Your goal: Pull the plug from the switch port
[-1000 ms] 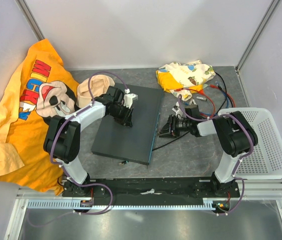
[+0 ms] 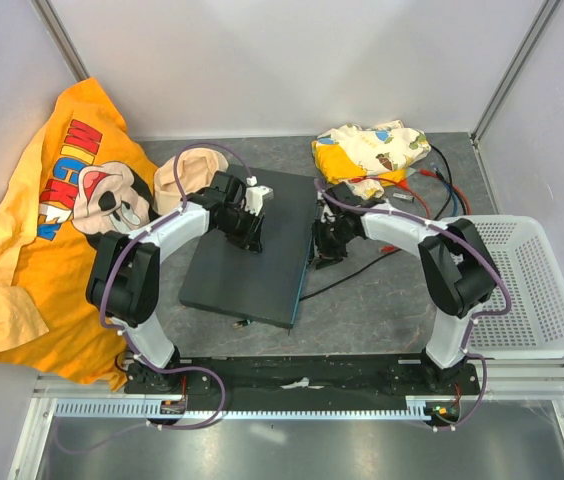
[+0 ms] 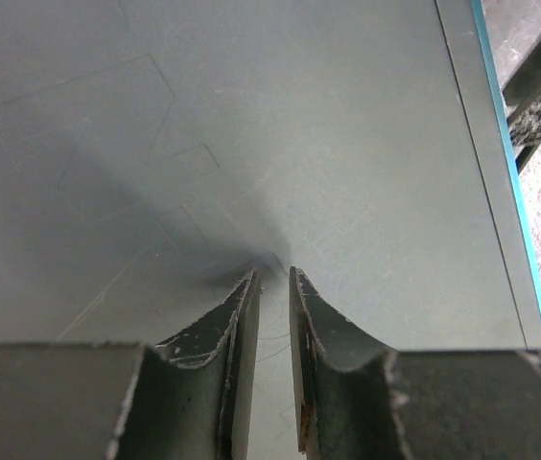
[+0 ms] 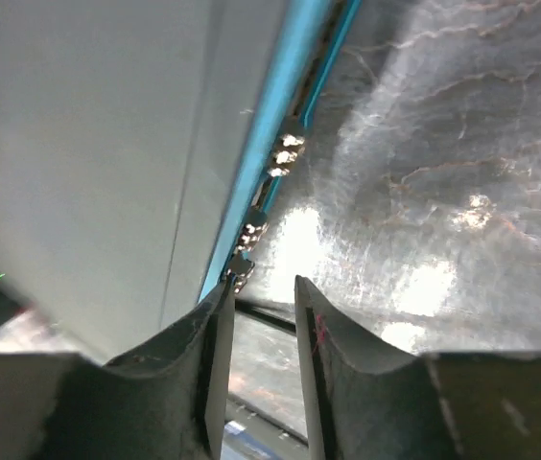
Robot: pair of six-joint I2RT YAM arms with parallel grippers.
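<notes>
The dark flat switch (image 2: 242, 280) lies mid-table, its blue-edged right side lined with metal ports (image 4: 284, 153). A black cable (image 4: 266, 316) runs from near the lowest visible port, behind my right gripper. My left gripper hovers over the top surface, its fingertips slightly apart, nothing seen between them. My right gripper is at the right side by the ports, fingers parted, nothing clearly between them; whether a plug is there is hidden.
A white basket (image 2: 547, 330) fills the right; cloths (image 2: 362, 150) and coloured cables lie at the back. An orange Mickey cloth (image 2: 22, 290) covers the left. Bare table shows at front right.
My right arm has moved up and left toward the switch's side. The switch has shifted slightly left. My left arm looks almost unchanged.
</notes>
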